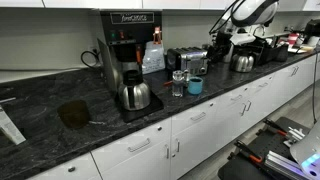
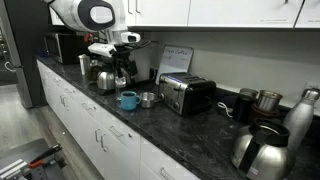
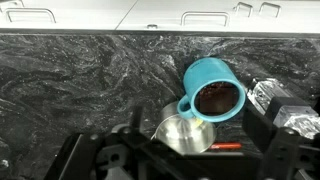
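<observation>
A teal mug (image 3: 212, 84) with something dark inside stands on the black counter in the wrist view, its handle toward the lower left. It also shows as a blue mug (image 1: 195, 86) in exterior view 1 and as a mug (image 2: 128, 101) in exterior view 2. Close beside it is a small steel pot or bowl (image 3: 180, 135), partly hidden by my gripper. The fingers are open, spread wide at the bottom of the wrist view, with nothing held. From outside, my gripper (image 2: 124, 76) hangs above the counter near the mug.
A clear glass (image 1: 178, 84) stands beside the mug. The coffee maker (image 1: 128, 55) with its carafe (image 1: 134, 93) and a toaster (image 2: 187, 93) stand nearby. A steel carafe (image 2: 262, 152) is at the near end. Drawers (image 3: 240, 18) run along the counter's front edge.
</observation>
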